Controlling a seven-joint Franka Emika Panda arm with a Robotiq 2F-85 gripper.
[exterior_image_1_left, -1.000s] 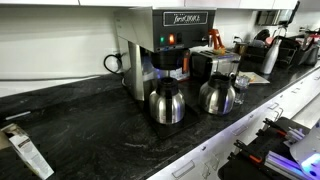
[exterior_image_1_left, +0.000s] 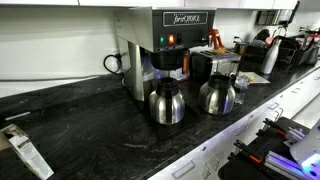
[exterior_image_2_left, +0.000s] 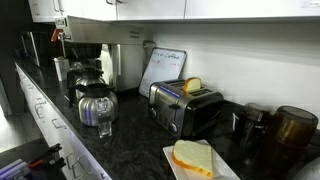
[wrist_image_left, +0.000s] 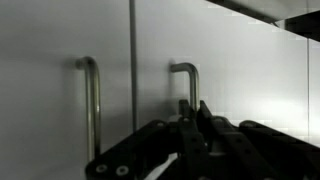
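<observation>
In the wrist view my gripper is shut on the lower part of a curved metal handle (wrist_image_left: 188, 69) on a pale cabinet door (wrist_image_left: 250, 65). The handle's bent top rises clear above the fingers. To its left, across a dark vertical seam, a second handle (wrist_image_left: 92, 105) stands free on the neighbouring panel (wrist_image_left: 35, 90). A dark gap shows beyond the panel's edge at upper right. Neither exterior view clearly shows the fingers.
A coffee machine (exterior_image_1_left: 160, 35) and steel carafes (exterior_image_1_left: 167, 103) stand on the black counter (exterior_image_1_left: 80, 130). A toaster (exterior_image_2_left: 185, 108) holds bread (exterior_image_2_left: 192, 86), near a plate (exterior_image_2_left: 225, 172) with a sandwich (exterior_image_2_left: 193, 155). The counter left of the machine is mostly clear.
</observation>
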